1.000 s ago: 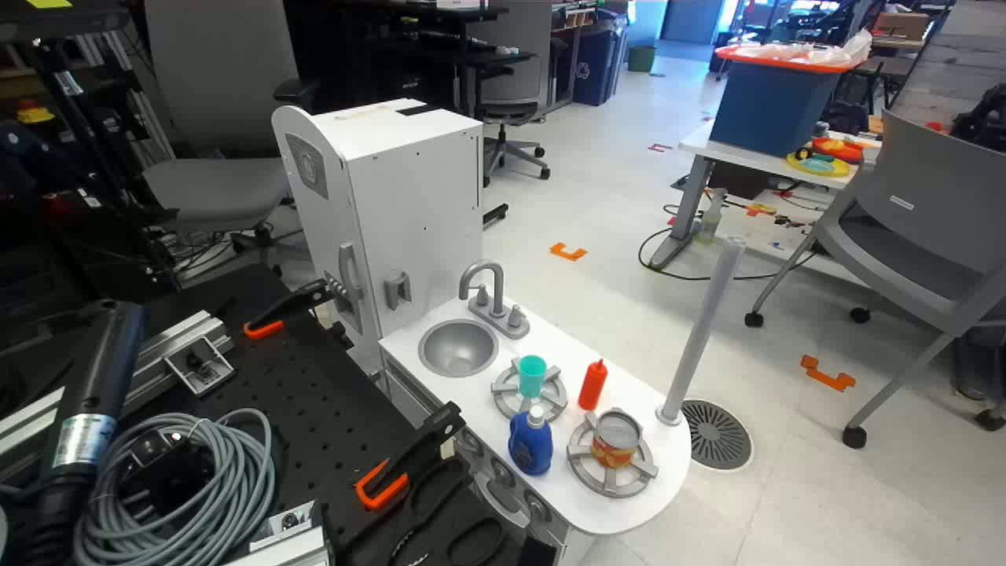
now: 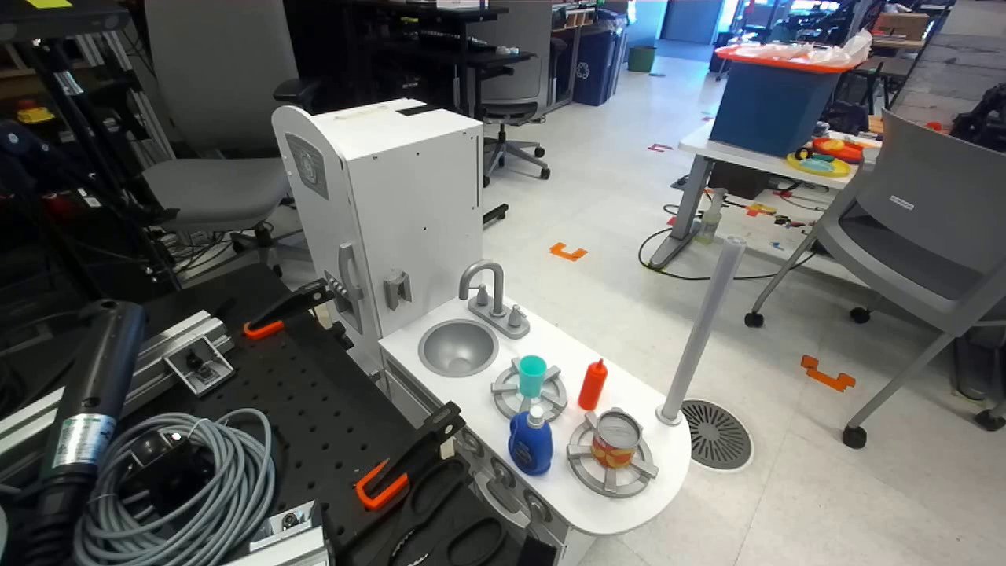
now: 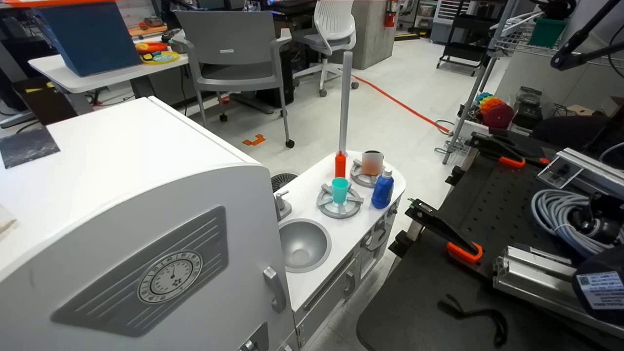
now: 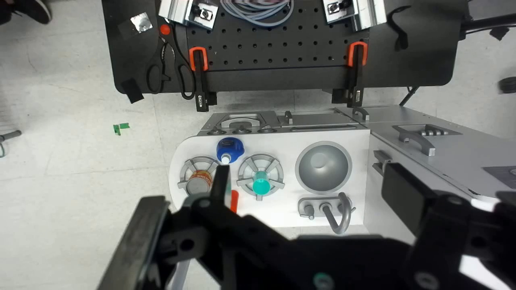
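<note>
From high above the toy kitchen, my gripper looks down, its two dark fingers spread wide with nothing between them but the view of the counter (image 4: 285, 208). A teal cup (image 2: 532, 376) stands on the burner nearer the sink, and an orange-labelled can (image 2: 614, 439) on the burner at the rounded end. The blue bottle (image 2: 530, 443) is upright by the counter's front edge. Behind the burners a red squeeze bottle (image 2: 592, 386) stands; in the wrist view my left finger partly covers this red bottle (image 4: 234, 200). Neither exterior view shows the gripper.
The grey sink (image 4: 323, 166) is empty, with a curved faucet (image 4: 341, 212) behind it. A tall white cabinet (image 2: 415, 179) rises at the sink end and a grey post (image 2: 703, 330) at the other. A black table (image 4: 275, 63) with clamps and scissors lies alongside.
</note>
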